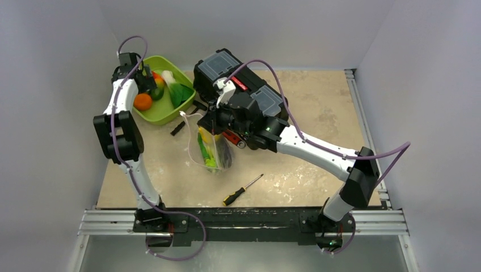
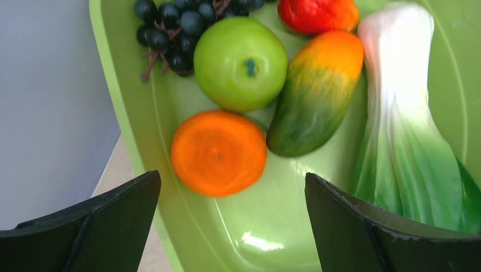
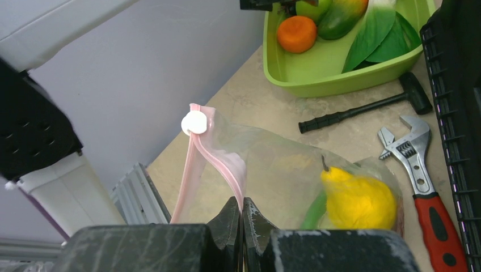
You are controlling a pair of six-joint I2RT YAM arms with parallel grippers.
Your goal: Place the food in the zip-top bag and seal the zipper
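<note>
A green bin (image 1: pixel 170 113) at back left holds an orange (image 2: pixel 218 153), green apple (image 2: pixel 240 62), grapes (image 2: pixel 187 28), mango (image 2: pixel 315 96), red pepper (image 2: pixel 317 12) and bok choy (image 2: pixel 405 113). Above it my left gripper is open and empty, fingers either side below the orange in its view. My right gripper is shut on the pink rim of the clear zip top bag (image 3: pixel 272 170), which stands with a yellow pear (image 3: pixel 360 201) and a green item inside.
A black toolbox (image 1: pixel 215 62) stands at the back middle. A hammer (image 3: pixel 368 105) and adjustable wrench (image 3: pixel 417 164) lie by the bag. A screwdriver (image 1: pixel 238 192) lies near the front. The table's right side is clear.
</note>
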